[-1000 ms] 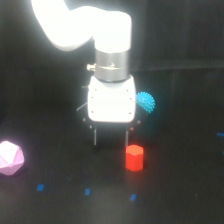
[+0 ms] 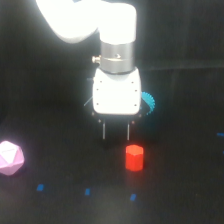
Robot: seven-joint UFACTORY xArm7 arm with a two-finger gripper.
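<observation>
A red block with a hexagonal outline rests on the dark table, right of centre. Behind it and a little to its left hangs my white gripper, pointing down. Its two thin fingers stand apart with only dark background between them. No contact with the red block shows. A blue toothed round object is partly hidden behind the gripper's body.
A pink faceted ball sits at the left edge. Small blue marks dot the dark surface in front. Between the ball and the red block the table is clear.
My gripper has shifted right and slightly up in the view, and its fingers appear a little closer together. The red block, the pink ball and the blue object stay put.
</observation>
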